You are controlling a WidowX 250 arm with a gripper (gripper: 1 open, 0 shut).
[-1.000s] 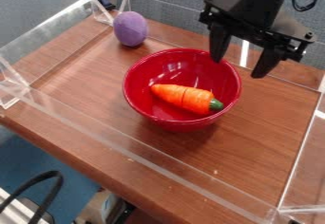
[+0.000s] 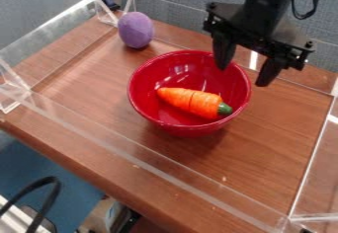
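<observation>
A red bowl (image 2: pixel 156 116) sits mid-table with an orange toy carrot (image 2: pixel 188 100) lying inside it, green tip toward the right. A purple egg-shaped object (image 2: pixel 136 30) rests at the back left. The black gripper (image 2: pixel 246 71) hangs over the bowl's back right rim and the table beside it, its fingers spread apart with nothing between them.
The wooden table (image 2: pixel 99 148) is bounded by clear plastic walls on several sides. Free table surface lies left of, in front of and right of the bowl. A black cable and some clutter are below the front left edge.
The gripper has shifted very slightly left over the last second. The bowl, carrot and purple object look unmoved.
</observation>
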